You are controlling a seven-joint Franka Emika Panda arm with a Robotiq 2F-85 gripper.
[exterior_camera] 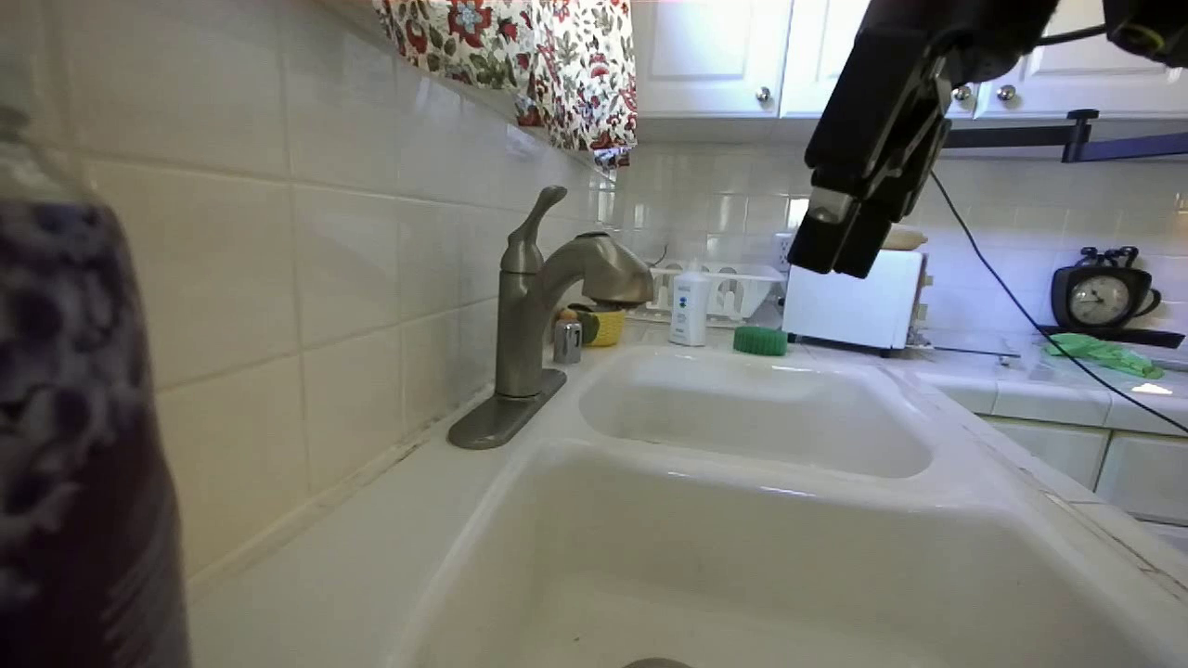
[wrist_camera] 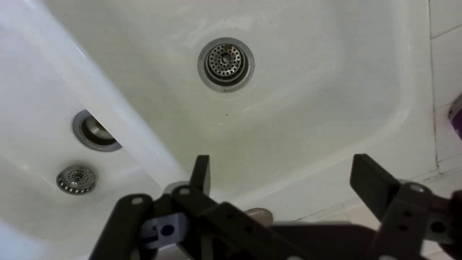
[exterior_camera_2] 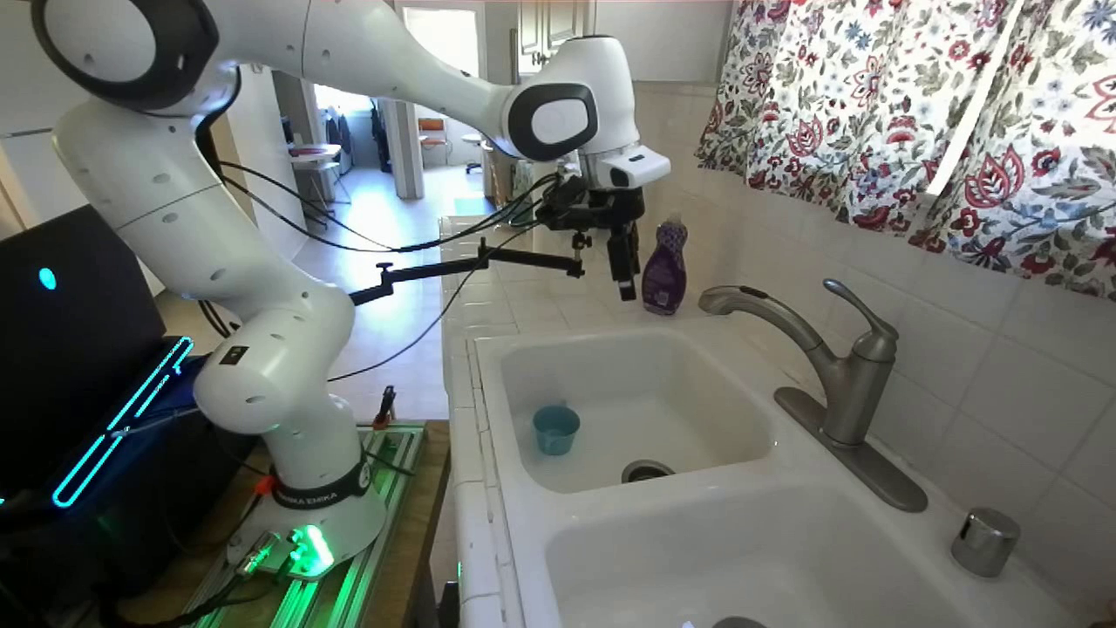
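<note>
High over the far basin in exterior view 2, my gripper [exterior_camera_2: 628, 294] points downward. The wrist view shows the gripper open, its two dark fingers [wrist_camera: 200, 173] wide apart with nothing between them. A teal cup [exterior_camera_2: 555, 430] is inside that basin, near its left wall; the wrist view does not include it. Below the gripper, a round drain [wrist_camera: 226, 65] with a perforated strainer is set in the basin floor. In the neighbouring basin a loose metal strainer [wrist_camera: 76, 180] lies beside another drain [wrist_camera: 91, 134], which the divider partly covers.
The faucet [exterior_camera_2: 853, 366] rises on the wall side, its spout reaching toward the basins. A purple bottle [exterior_camera_2: 665, 267] stands behind the far basin, close to the gripper. At the other end are a white bottle [exterior_camera: 690, 306] and a green brush [exterior_camera: 760, 340]. Air above the near basin is clear.
</note>
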